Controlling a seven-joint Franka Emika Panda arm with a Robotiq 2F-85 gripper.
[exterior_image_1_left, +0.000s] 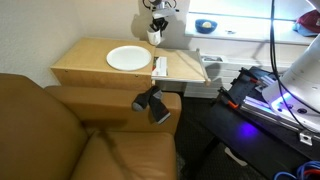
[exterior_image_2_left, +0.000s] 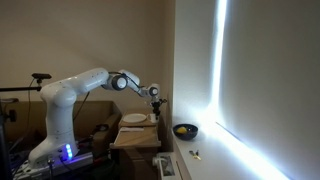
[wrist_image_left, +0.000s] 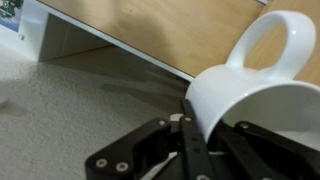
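Note:
A white mug (wrist_image_left: 215, 92) is held by my gripper, whose black fingers are shut on its wall. The mug's handle points up in the wrist view, and its opening faces the gripper. From the first exterior view, the mug (exterior_image_1_left: 154, 38) hangs below the gripper (exterior_image_1_left: 157, 26) near the back edge of the wooden top, to the right of a white plate (exterior_image_1_left: 129, 58). Whether its base touches the wood cannot be told. The second exterior view shows the arm reaching over to it, small and dim.
A white object (exterior_image_1_left: 160, 67) lies on the wooden top (exterior_image_1_left: 85, 62) at the plate's right. A dark blue bowl (exterior_image_1_left: 206, 26) sits on the white ledge behind. Dark objects (exterior_image_1_left: 150, 105) rest on the brown sofa's edge. Bare wood lies front right.

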